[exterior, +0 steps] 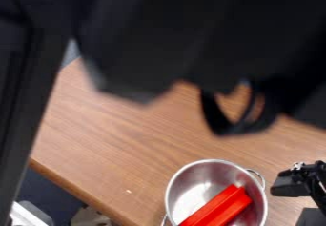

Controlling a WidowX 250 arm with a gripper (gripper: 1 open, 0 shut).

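Note:
A steel pot point(193, 188) with side handles sits near the bottom of the camera view, with a red block point(219, 209) lying in it. At the right edge, right of the pot, is the black gripper point(312, 178); whether its fingers are open or shut is unclear. Large dark, blurred parts of the robot cover the top and left of the view.
The wooden table point(114, 144) is bare left of and behind the pot, as far as visible. Its edge runs along the lower left, with dark floor and some indistinct light objects beyond.

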